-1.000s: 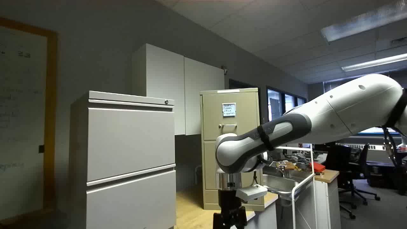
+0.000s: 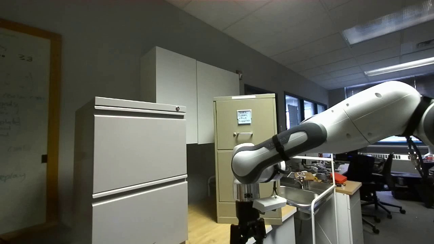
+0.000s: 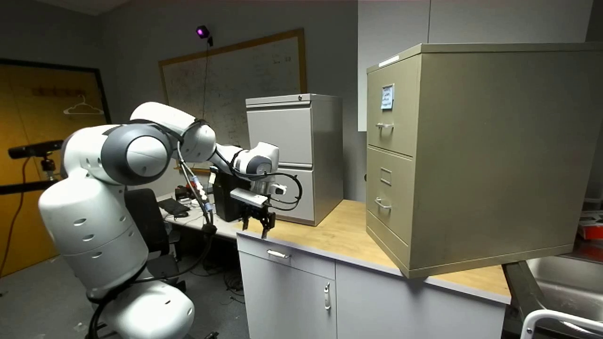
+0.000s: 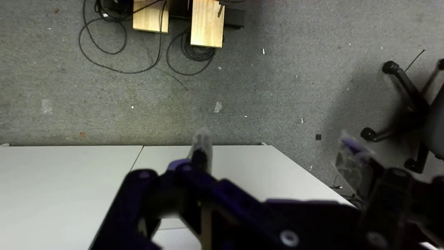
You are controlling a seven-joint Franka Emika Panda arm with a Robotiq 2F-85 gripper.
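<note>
My gripper (image 3: pixel 255 229) points down near the front edge of the wooden counter, in front of the grey cabinet. Its fingers are spread apart, and nothing shows between them in the wrist view, where the gripper hangs over the floor and the white base cabinet front. A grey two-drawer cabinet (image 3: pixel 281 135) stands on the counter with both drawers closed. To its right is a beige filing cabinet (image 3: pixel 390 164), its drawers closed too, with a label on the top drawer. In exterior view 1 the fingertips are cut off by the bottom edge.
The wooden counter (image 3: pixel 345 229) is bare between the two cabinets. Below it are a closed drawer with a handle (image 3: pixel 278 254) and a cupboard door. An office chair (image 4: pixel 410 112) stands on the floor, and a sink (image 2: pixel 299 195) lies beyond the beige cabinet.
In exterior view 1, my gripper has shifted slightly to the right, and the arm's upper section has moved a little. The cabinets stand as before.
</note>
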